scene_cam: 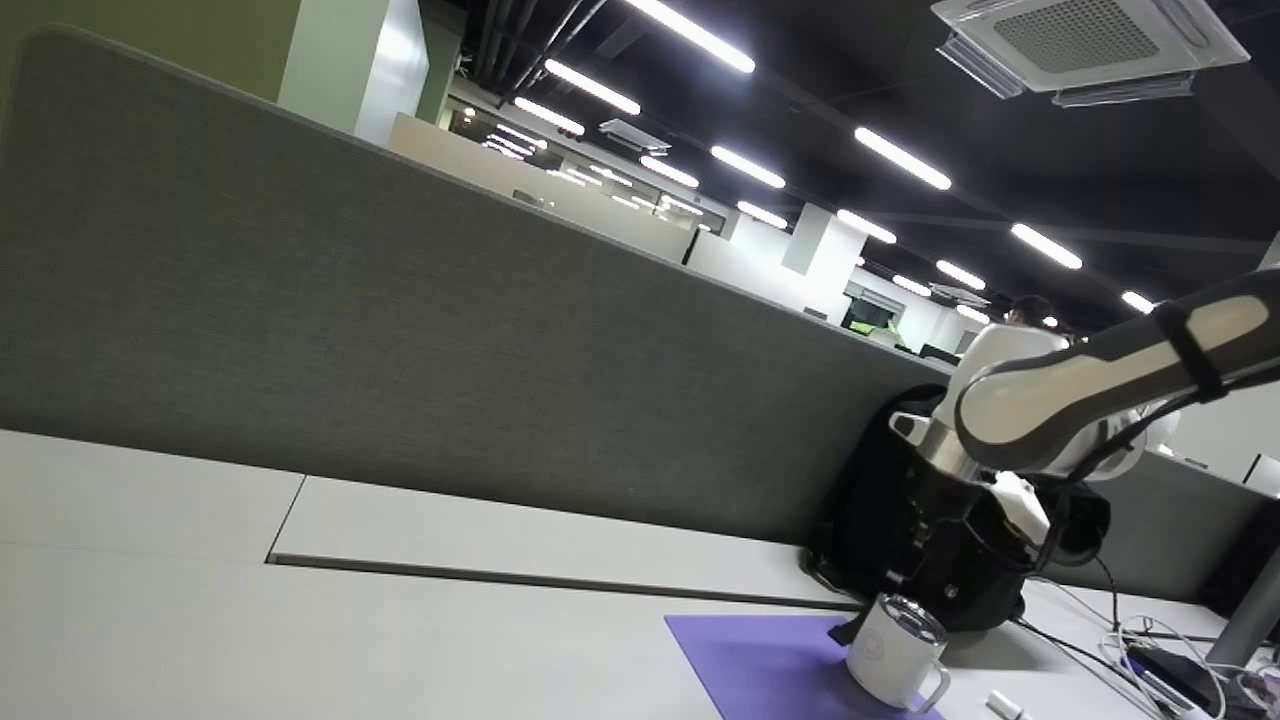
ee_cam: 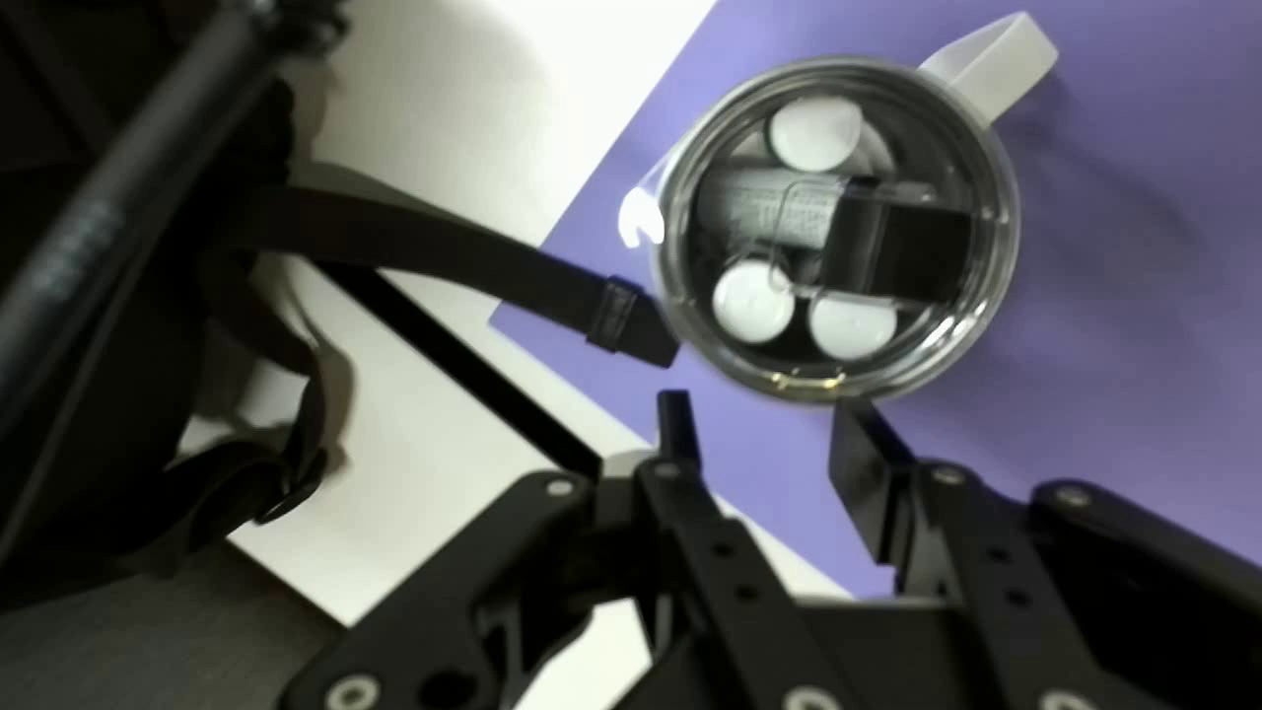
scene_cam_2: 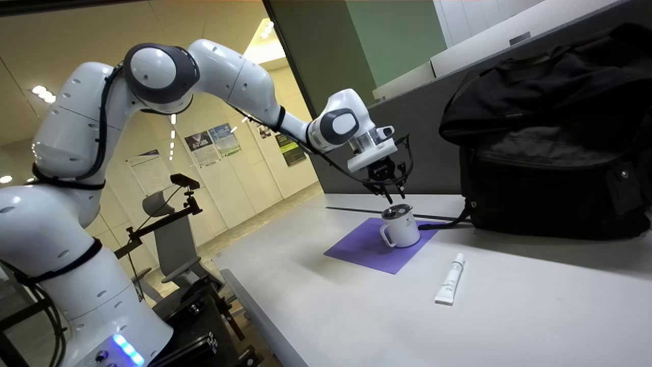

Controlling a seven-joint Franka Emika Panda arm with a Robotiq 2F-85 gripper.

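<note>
A white mug [scene_cam_2: 402, 232] with a clear lid stands upright on a purple mat [scene_cam_2: 354, 245]. From above, in the wrist view, the lid [ee_cam: 846, 231] shows small white and dark items beneath it or on it; which of these cannot be told. My gripper [scene_cam_2: 397, 201] hangs just above the mug's rim, tilted. Its two dark fingers [ee_cam: 870, 473] are part open, and only mat and table show in the gap between them. In the wrist view the fingertips lie beside the rim, on the side away from the handle [ee_cam: 996, 69].
A large black backpack [scene_cam_2: 550, 177] stands behind and right of the mug, its strap [ee_cam: 473, 252] reaching to the mat by the mug. A white tube [scene_cam_2: 451, 279] lies on the table in front. Free table [scene_cam_2: 293, 244] stretches left of the mat.
</note>
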